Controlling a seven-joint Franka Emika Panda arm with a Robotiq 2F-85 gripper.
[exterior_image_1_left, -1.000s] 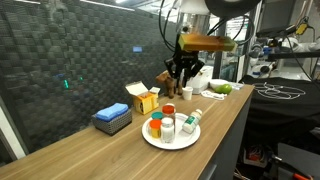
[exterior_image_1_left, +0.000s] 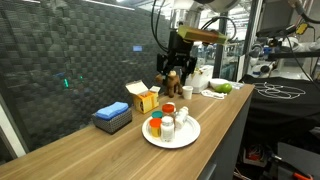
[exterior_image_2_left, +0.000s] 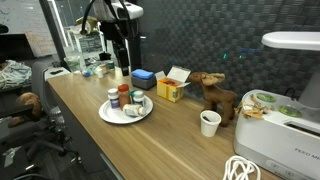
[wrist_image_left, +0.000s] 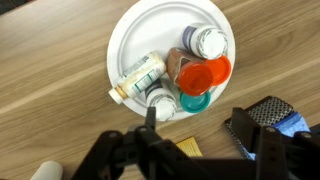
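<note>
My gripper (exterior_image_1_left: 173, 76) hangs above the far side of the white plate (exterior_image_1_left: 157, 141). Its dark fingers stand apart at the bottom of the wrist view (wrist_image_left: 190, 140), and no object shows between them. A white bottle (wrist_image_left: 138, 77) with a pale green label lies on its side on the plate. Beside it are a white-capped bottle (wrist_image_left: 160, 102), a red-topped jar (wrist_image_left: 195, 77) and another white-lidded jar (wrist_image_left: 209, 42). A teal lid (wrist_image_left: 195, 102) and an orange-red lid (wrist_image_left: 220, 69) show at the plate's edge.
Behind the plate stand a dark basket with a blue item (exterior_image_1_left: 113, 110) and an open yellow box (exterior_image_1_left: 145, 98). A brown toy animal (exterior_image_2_left: 215, 94), a white cup (exterior_image_2_left: 210, 123) and a white appliance (exterior_image_2_left: 280, 125) are farther along. The table's near-left stretch (exterior_image_1_left: 85, 155) is bare.
My gripper has moved a little to the left beyond the plate's far side. The green-labelled bottle, earlier slanted at the plate's right edge, now lies farther back on the plate.
</note>
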